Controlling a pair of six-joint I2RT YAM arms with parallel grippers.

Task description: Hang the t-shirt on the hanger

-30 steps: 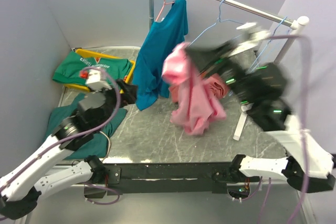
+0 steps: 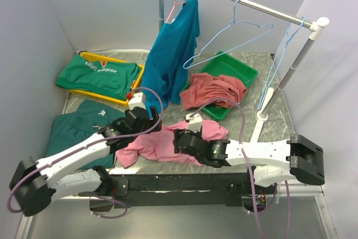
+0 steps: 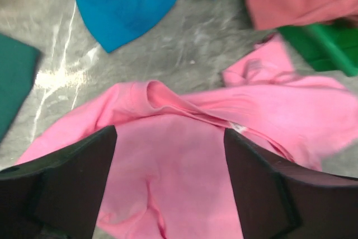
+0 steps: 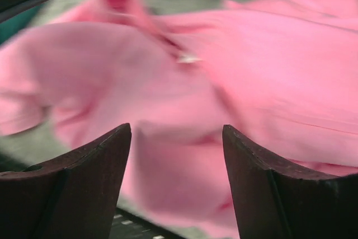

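A crumpled pink t-shirt (image 2: 151, 147) lies on the table near its front edge, its collar (image 3: 162, 102) showing in the left wrist view. My left gripper hangs above the shirt with its fingers apart and nothing between them. Over the same shirt, my right gripper is open; pink cloth (image 4: 184, 166) shows below its fingers, none gripped. Two blue hangers hang from the rail: one empty hanger (image 2: 226, 29) in the middle, another (image 2: 278, 62) at the right end.
A teal shirt (image 2: 176, 54) hangs on a pink hanger at the left. Behind the pink shirt stands a green tray (image 2: 243, 71) with a red shirt (image 2: 215, 90). A yellow tray (image 2: 112, 59) and dark green cloth (image 2: 70, 130) occupy the left side. Bare table lies front right.
The pink t-shirt went from my raised right gripper down onto the table and was let go. My left gripper came right, over the shirt. The right gripper has moved down in the last second.
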